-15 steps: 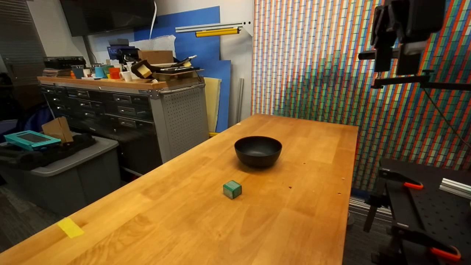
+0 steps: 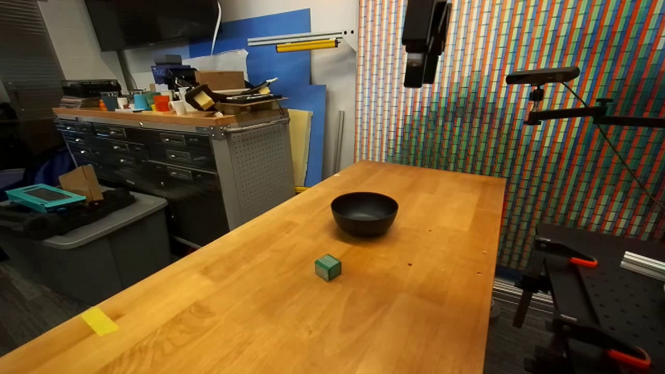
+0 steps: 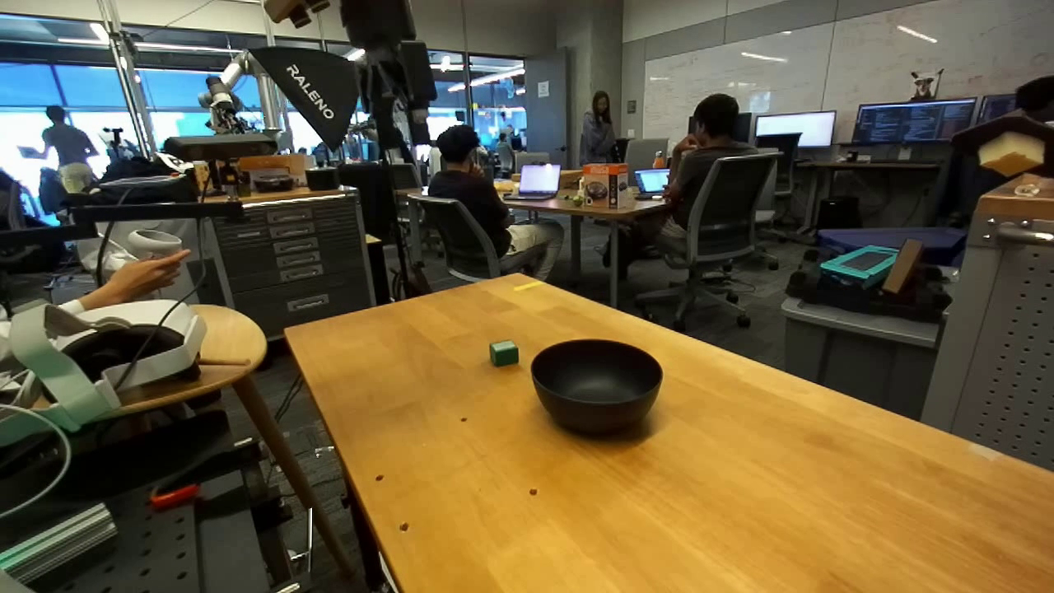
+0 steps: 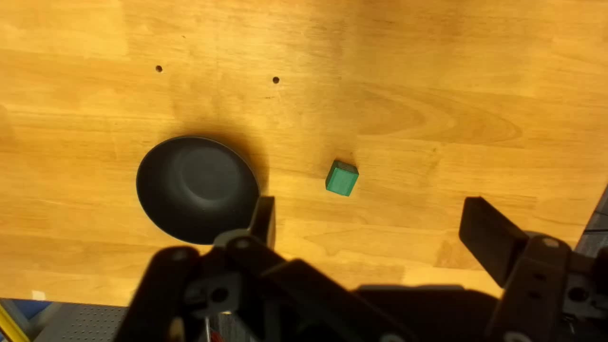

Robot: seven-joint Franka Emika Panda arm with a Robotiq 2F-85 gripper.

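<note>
A small green cube (image 2: 328, 267) rests alone on the wooden table, a short way from a round black bowl (image 2: 364, 214). In exterior view 2 the cube (image 3: 504, 352) is left of the bowl (image 3: 597, 385) and apart from it. The wrist view looks down on both, with the bowl (image 4: 197, 190) at the left and the cube (image 4: 342, 178) near the middle. The bowl looks empty. My gripper is high above the table, its fingers spread wide with nothing between them. One finger covers a bit of the bowl's rim in that view.
Most of the table (image 2: 249, 299) is bare, with a strip of yellow tape (image 2: 100, 321) near one edge. A camera on an arm (image 2: 542, 76) and a black side bench (image 2: 598, 280) stand beyond the table's right side.
My gripper has moved left across exterior view 1 and sits slightly higher in it, and its visible side has turned. The cube and the bowl have not moved.
</note>
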